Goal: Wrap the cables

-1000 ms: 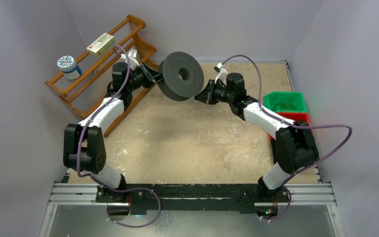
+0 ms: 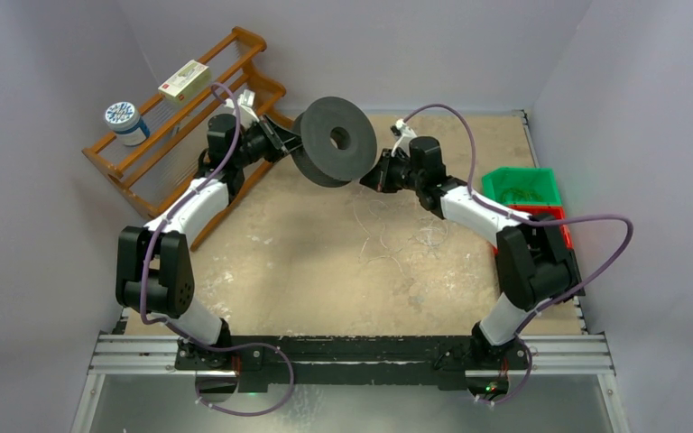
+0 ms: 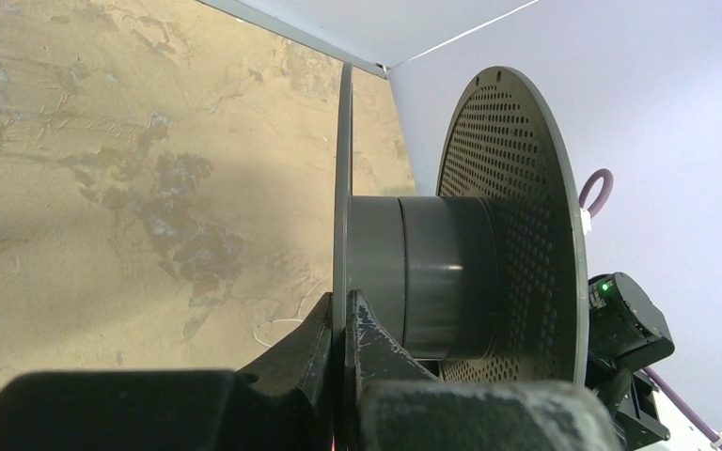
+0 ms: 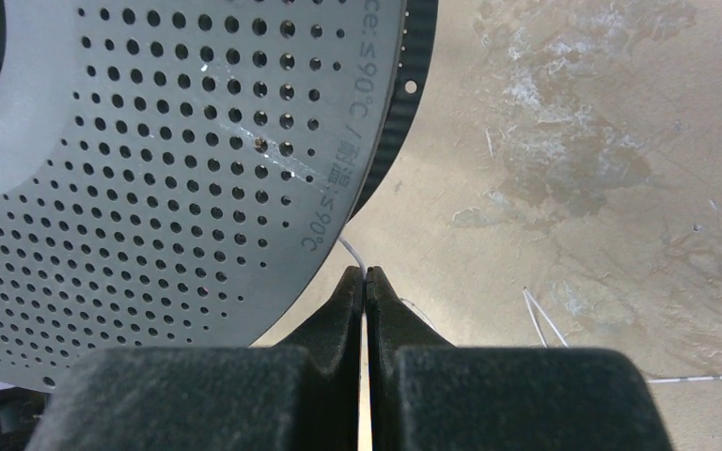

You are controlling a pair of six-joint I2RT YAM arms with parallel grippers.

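Observation:
A dark grey spool (image 2: 361, 135) with two perforated flanges hangs above the table in the top view. My left gripper (image 2: 293, 144) is shut on the thin rim of one flange (image 3: 342, 188). Between the flanges, the hub (image 3: 447, 272) appears bare in the left wrist view. Close by the other flange (image 4: 235, 207), my right gripper is shut on a thin white cable (image 4: 352, 252). That cable runs up from the fingertips to the flange edge, where it passes out of sight. Loose loops of white cable (image 2: 383, 244) lie on the table below.
A wooden rack (image 2: 251, 69) with a box (image 2: 185, 81) and a jar (image 2: 126, 123) stands at the left. Green (image 2: 541, 183) and red (image 2: 567, 236) bins sit at the right. The table's front left area is clear.
The spool and my left gripper have shifted slightly right and toward the front. My right gripper has moved a little the same way, its arm bending, still beside the flange.

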